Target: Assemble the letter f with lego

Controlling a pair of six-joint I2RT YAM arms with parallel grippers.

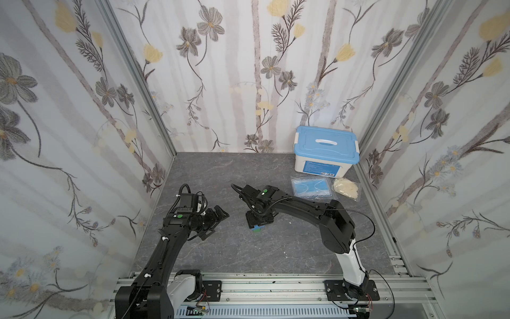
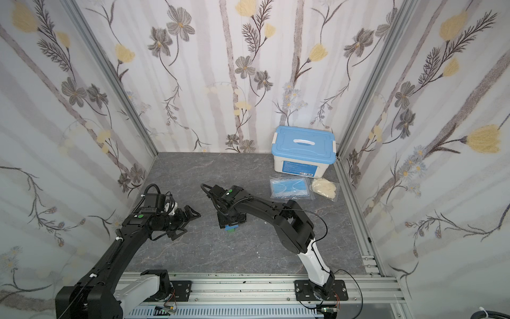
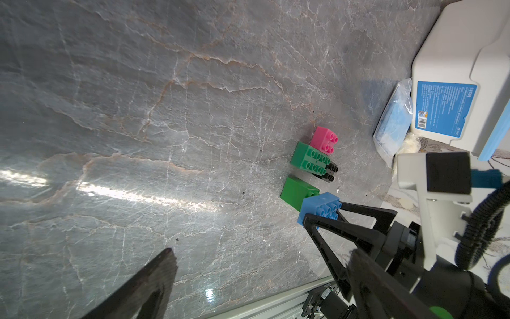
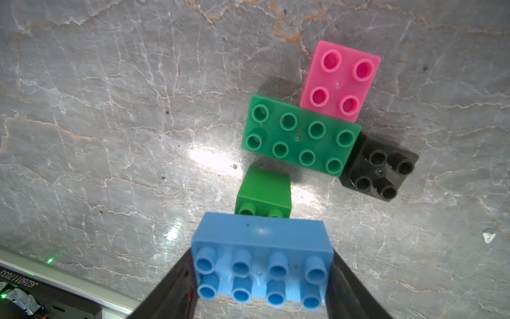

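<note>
The blue brick (image 4: 260, 234) sits lengthwise between the fingers of my right gripper, which press against its two ends; its studs face the camera. Behind it in the right wrist view stands a bright green brick (image 4: 264, 188), partly covered. Whether the two touch cannot be told. A longer green brick (image 4: 297, 133) lies flat, with a pink brick (image 4: 340, 79) against its far side and a black brick (image 4: 379, 164) at its right end. My left gripper is open and empty, off to the left of the bricks.
At the back right stands a white box with a blue lid (image 1: 325, 146). A blue packet (image 1: 311, 187) and a cream-coloured bag (image 1: 346, 188) lie in front of it. The grey table (image 1: 212, 170) is bare elsewhere, including its front left.
</note>
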